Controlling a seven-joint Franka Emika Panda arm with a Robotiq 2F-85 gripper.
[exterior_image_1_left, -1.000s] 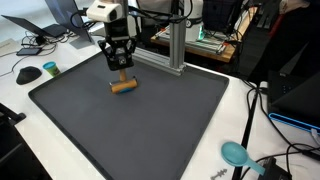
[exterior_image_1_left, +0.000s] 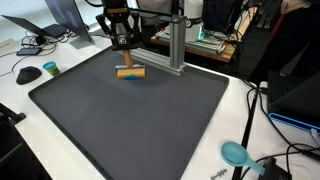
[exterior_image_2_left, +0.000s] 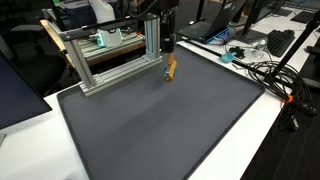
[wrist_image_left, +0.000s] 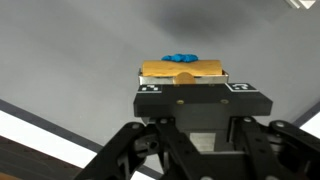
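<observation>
A wooden, hammer-like piece (exterior_image_1_left: 130, 72) with an orange-tan crosswise head and an upright stem is under my gripper (exterior_image_1_left: 126, 51), which is shut on the stem. In the second exterior view the piece (exterior_image_2_left: 171, 70) appears narrow, with my gripper (exterior_image_2_left: 169, 51) above it. The wrist view shows the crosswise wooden bar (wrist_image_left: 182, 68) just beyond the fingers (wrist_image_left: 153, 89), with a rounded tan stem end between them. Blue material (wrist_image_left: 180, 58) lies along the bar's far side. The piece is held up off the dark tabletop (exterior_image_1_left: 125, 120).
A metal profile frame (exterior_image_1_left: 177, 55) stands close beside the arm, at the back of the table. A green-blue cup (exterior_image_1_left: 51, 69) and a dark round object (exterior_image_1_left: 29, 75) lie off to the left. Most of the dark tabletop is bare.
My gripper has moved mainly upward in the first exterior view, taking the wooden piece with it.
</observation>
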